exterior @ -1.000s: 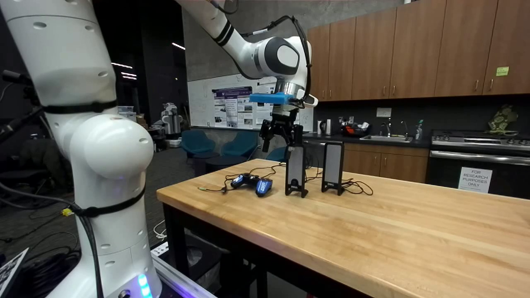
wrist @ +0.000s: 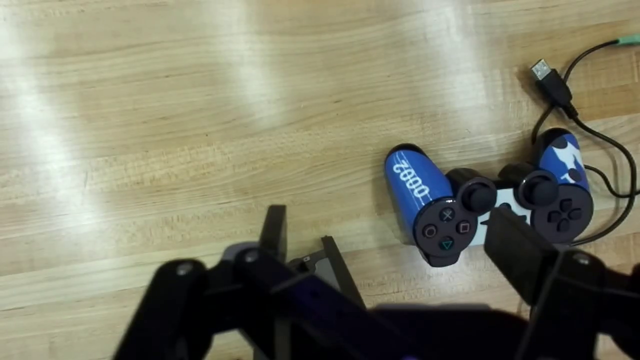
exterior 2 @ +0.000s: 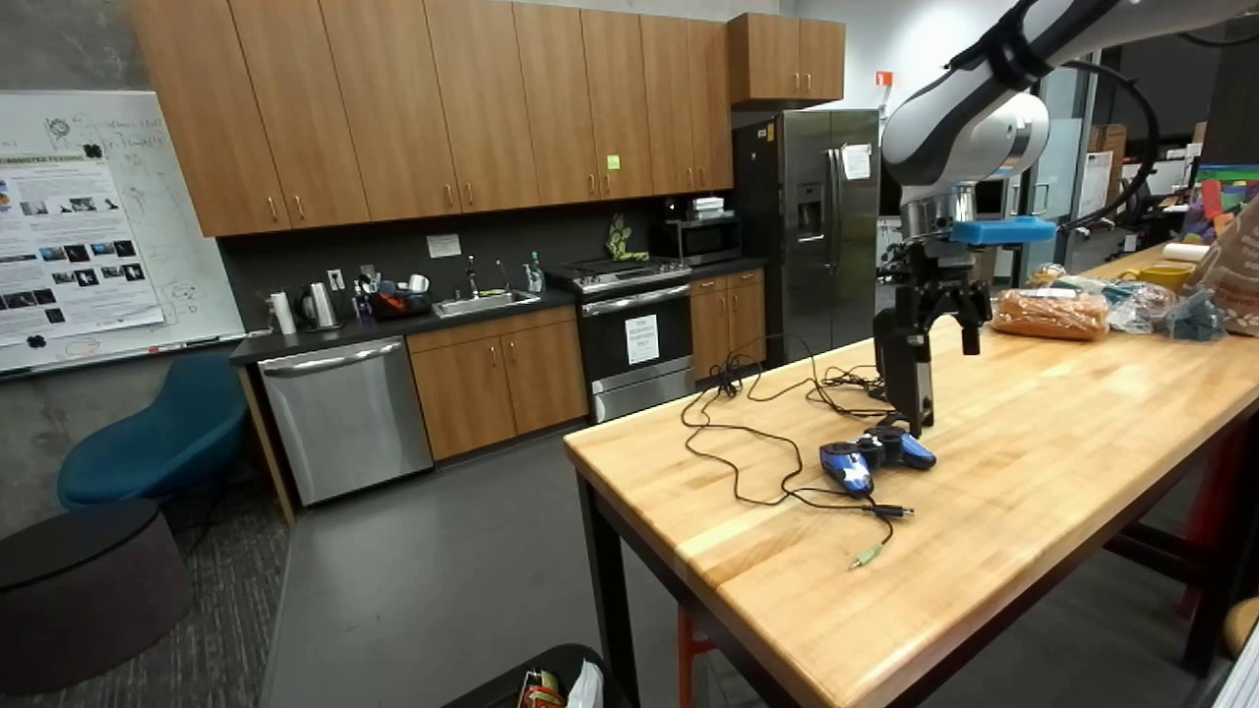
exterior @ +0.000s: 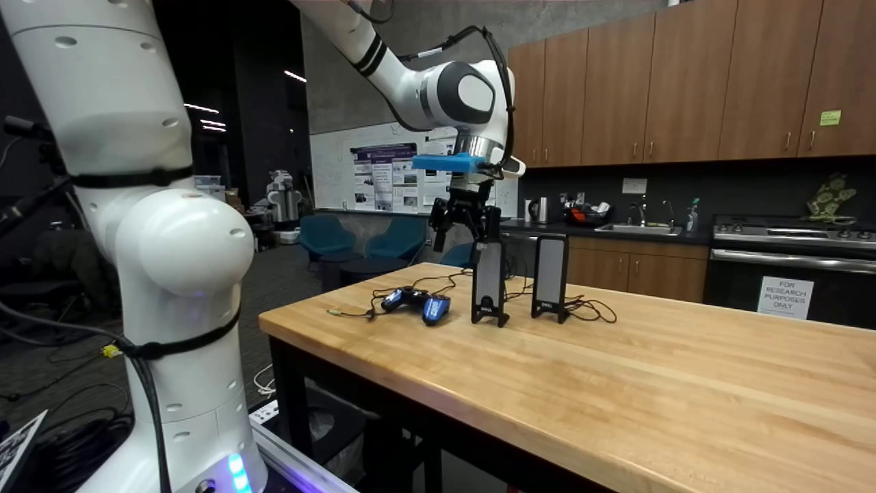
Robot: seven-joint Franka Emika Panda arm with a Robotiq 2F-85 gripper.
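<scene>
My gripper points down over the table, its fingers wide apart. In the wrist view one finger shows left of centre and the other on the right, nothing gripped between them. Two upright grey-and-black Dell speakers, a left one and a right one, stand on the wooden table. The left speaker's top lies close to the gripper in both exterior views; whether they touch, I cannot tell. A blue-and-black game controller lies beside the speakers, partly behind the right finger in the wrist view.
Black cables run loosely across the table around the controller and speakers. A USB plug lies near the controller. Bagged items sit farther along the table. The table's broad near stretch in exterior view 1 is bare.
</scene>
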